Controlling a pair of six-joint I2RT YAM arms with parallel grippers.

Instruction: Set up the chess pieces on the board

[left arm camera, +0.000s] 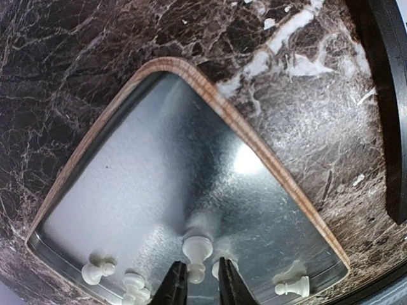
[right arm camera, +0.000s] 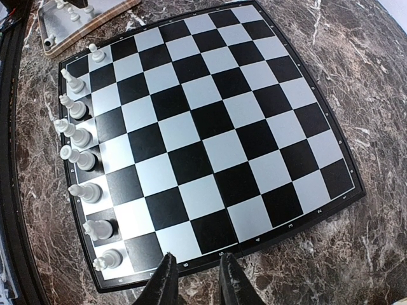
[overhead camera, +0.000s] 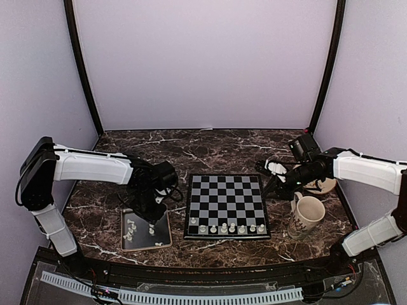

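Observation:
The chessboard [overhead camera: 226, 200] has a row of white pieces along its near edge and a white pawn [right arm camera: 97, 54] in front of that row at one end. Left of it lies a metal tray [left arm camera: 146, 171] with several white pieces. My left gripper is over the tray, shut on a white pawn [left arm camera: 196, 251] at its fingertips. My right gripper hangs beside the board's right side, fingers apart with nothing seen between them.
A large white mug [overhead camera: 305, 216] stands right of the board, with a round wooden object [overhead camera: 324, 185] behind it. The marble table is clear behind the board.

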